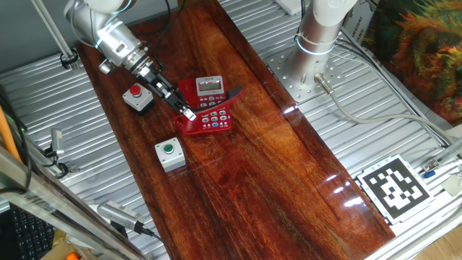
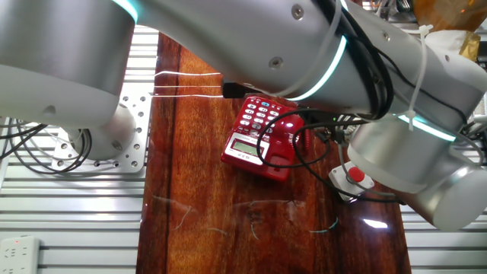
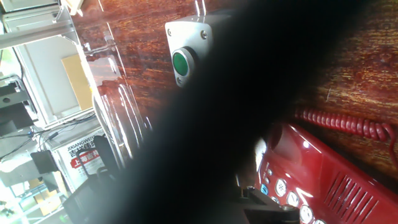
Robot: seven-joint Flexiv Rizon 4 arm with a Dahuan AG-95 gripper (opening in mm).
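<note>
A red desk phone (image 1: pixel 215 124) with a grey keypad and small display sits on the wooden table; its red body (image 3: pixel 336 180) and coiled cord show in the wrist view. Its handset (image 1: pixel 234 92), dark and curved, slants across the phone above the keypad, out of the cradle. My gripper (image 1: pixel 189 113) is at the handset's left part and appears shut on it. In the wrist view a big blurred dark shape, part of my own gripper, runs diagonally close to the camera and hides much of the scene. The second exterior view shows the phone (image 2: pixel 259 137) partly behind the arm and cables.
A white box with a green button (image 1: pixel 169 149) stands in front of the phone, and one with a red button (image 1: pixel 136 91) lies to its left. The table's near right half (image 1: pixel 267 195) is clear. A marker board (image 1: pixel 393 189) lies at the table's right edge.
</note>
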